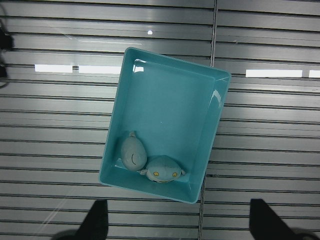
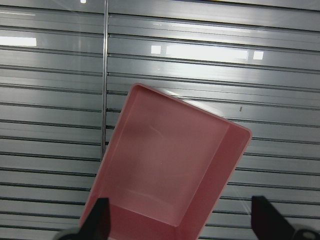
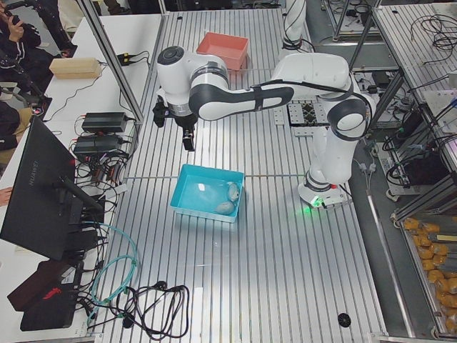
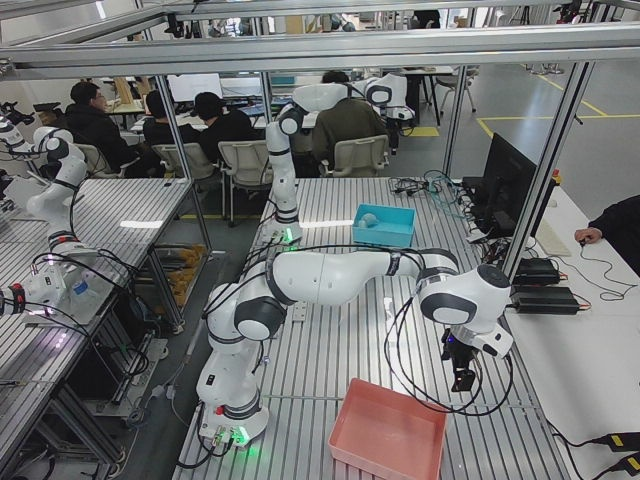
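A teal bin (image 3: 196,186) (image 1: 165,105) holds two pale plush toys, an oval one (image 1: 133,152) and a round one with yellow eyes (image 1: 162,170), at one end. My left gripper hangs above the bin, its fingers spread wide and empty. A pink bin (image 4: 385,420) (image 2: 165,150) lies empty on the slatted metal table. My right gripper hangs above it, also open with nothing between its fingers.
A monitor (image 3: 43,193), power boxes (image 3: 103,121) and coiled cables (image 3: 161,311) line one side. Aluminium frame posts stand at the table's edges. The table's surface around both bins is largely clear.
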